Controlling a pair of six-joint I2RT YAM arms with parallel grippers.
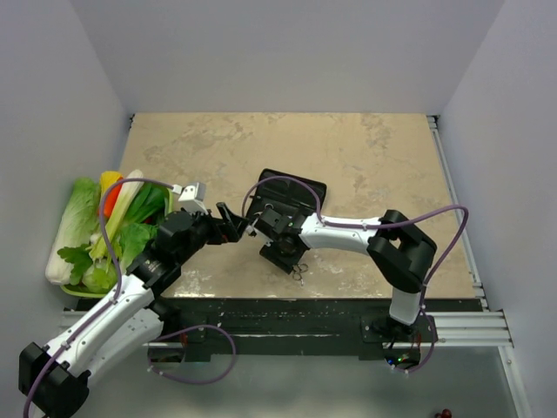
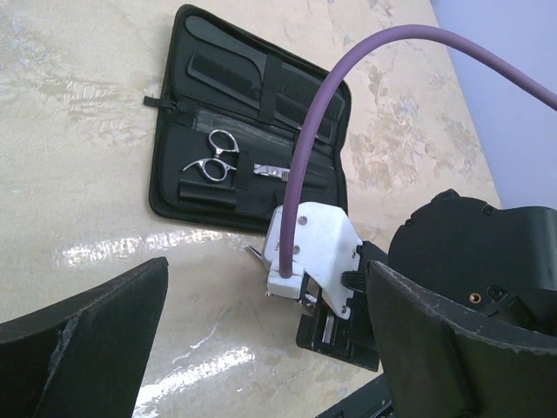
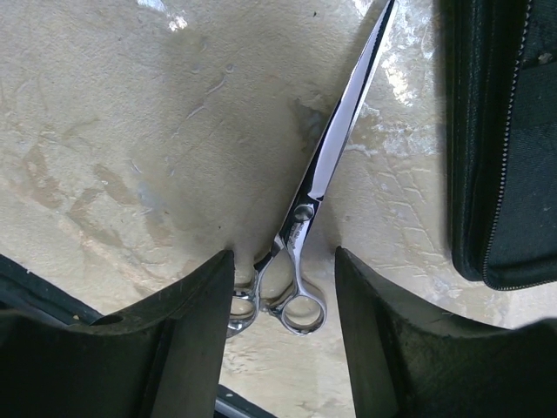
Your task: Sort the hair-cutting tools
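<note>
Loose silver scissors [image 3: 303,213] lie on the table, their finger rings between the open fingertips of my right gripper, which holds nothing. The black tool case lies open behind that gripper, holding combs and scissors; its zipped edge [image 3: 496,174] borders the right wrist view. My left gripper [image 1: 235,228] hovers left of the case, open and empty. In the left wrist view the right arm [image 2: 444,252] covers most of the loose scissors.
A green basket [image 1: 83,293] heaped with vegetables stands at the left. The table [image 1: 365,152] is clear behind and to the right of the case. Walls enclose the back and sides.
</note>
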